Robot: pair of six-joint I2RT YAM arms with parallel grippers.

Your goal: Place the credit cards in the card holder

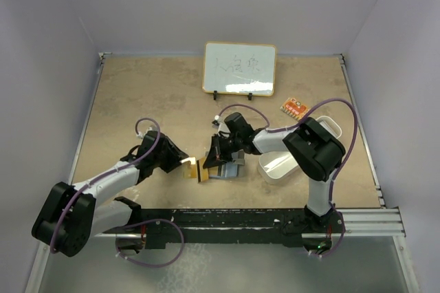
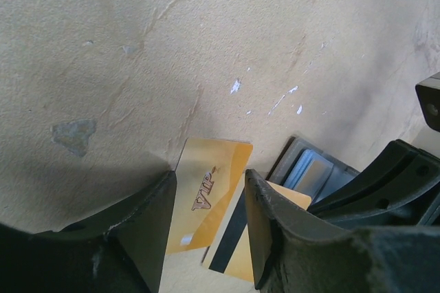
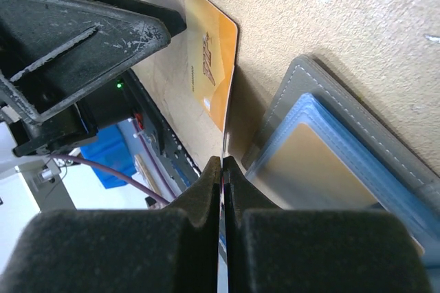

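An orange card (image 2: 201, 197) with a printed logo shows between the parted fingers of my left gripper, which is open around it. A second card (image 2: 237, 239), orange with a black stripe, stands on edge beside it. My right gripper is shut on that striped card; in the right wrist view only its thin edge (image 3: 230, 93) shows, running down to the fingertips. Just right of the cards, the blue and grey card holder (image 1: 228, 170) lies on the table, partly covered by the right gripper in the top view.
A white tray (image 1: 278, 174) stands right of the holder, under the right arm. Farther back are a small orange box (image 1: 295, 108) and a whiteboard (image 1: 239, 68). The table's back left is clear.
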